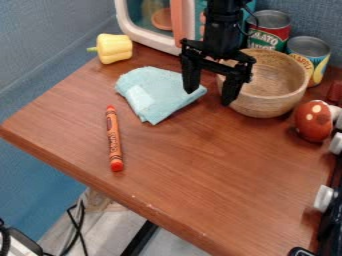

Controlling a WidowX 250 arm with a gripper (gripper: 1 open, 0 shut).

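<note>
My black gripper [209,88] hangs at the upper middle, its two fingers apart and pointing down, over the right part of a folded light-blue cloth [150,94] and the left side of a woven bowl [278,90]. I see nothing between the fingers. An orange crayon [115,140] lies on the wooden table [187,170], left of centre.
A yellow toy pepper [112,47] sits at the back left, beside a toy microwave [147,25]. Two cans [269,32] [310,60] stand behind the bowl. A spotted toy [313,122] and dark objects line the right edge. The front middle of the table is clear.
</note>
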